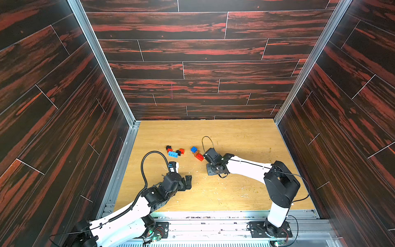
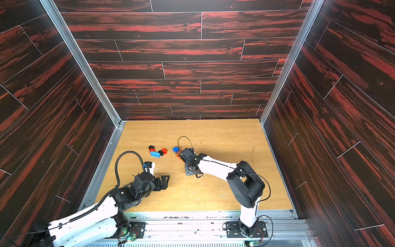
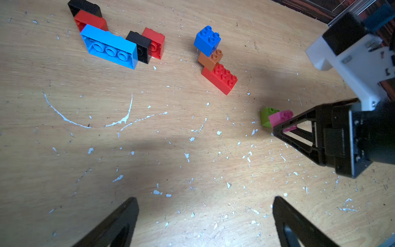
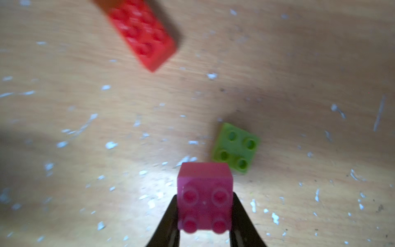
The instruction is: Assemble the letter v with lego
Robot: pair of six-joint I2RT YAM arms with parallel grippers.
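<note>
My right gripper is shut on a pink brick, held just beside a green brick on the table, which the pink one partly overlaps in the left wrist view. A red 2x4 brick [image 3: 218, 79], an orange brick [image 3: 209, 59] and a blue brick [image 3: 206, 41] form a slanting row. Left of them lie a long light blue brick [image 3: 107, 45], black bricks [image 3: 139, 43] and red bricks [image 3: 153, 41] in a cluster. My left gripper is open with nothing between its fingers, above bare table.
The wooden table [image 1: 246, 135] has free room at the back, at the right and along the front. Dark panelled walls and metal rails enclose it on three sides.
</note>
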